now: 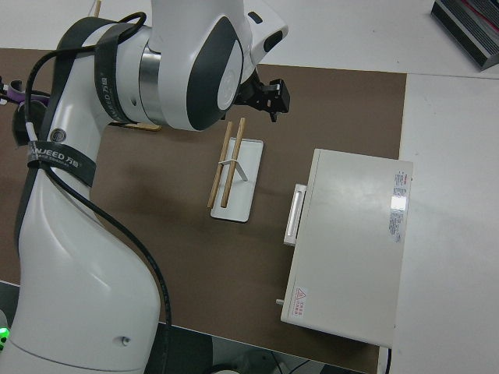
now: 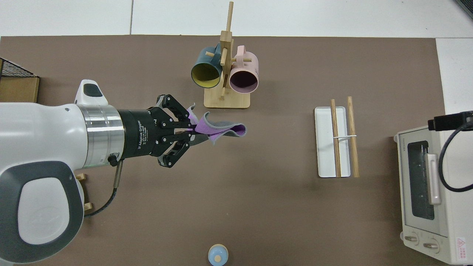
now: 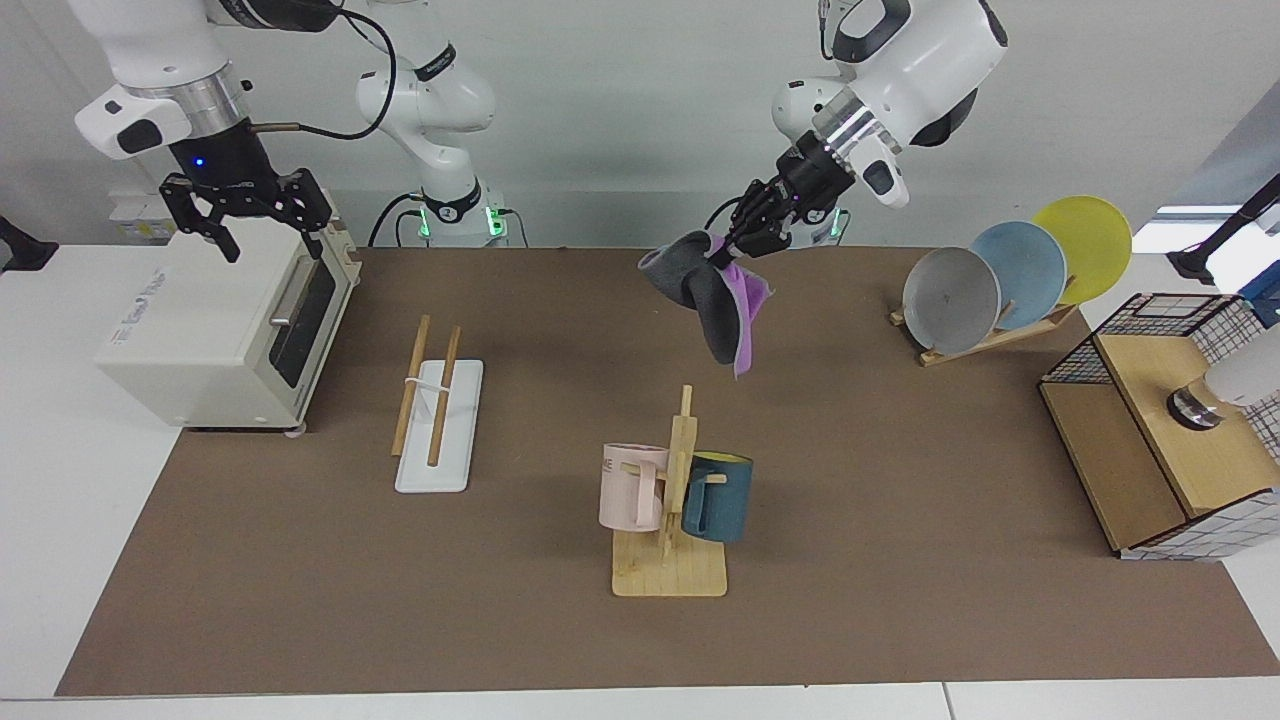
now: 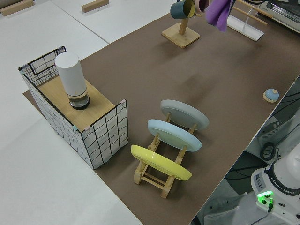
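In the left view, one gripper (image 3: 750, 228) is shut on a purple and grey cloth (image 3: 744, 312), which hangs from it above the mat; the top view shows the same cloth (image 2: 219, 130) sticking out of the black fingers. The other gripper (image 3: 270, 228), empty as far as shows, hangs over the white oven (image 3: 198, 348); whether it is open is hard to tell, though its fingers look spread apart.
A mug tree (image 2: 226, 102) holds a pink and a blue mug. A white stand with two sticks (image 2: 323, 146), a plate rack with plates (image 4: 161, 161), a wire shelf (image 3: 1116, 480) and a small blue round object (image 2: 218, 254) also lie around. The mat's middle is clear.
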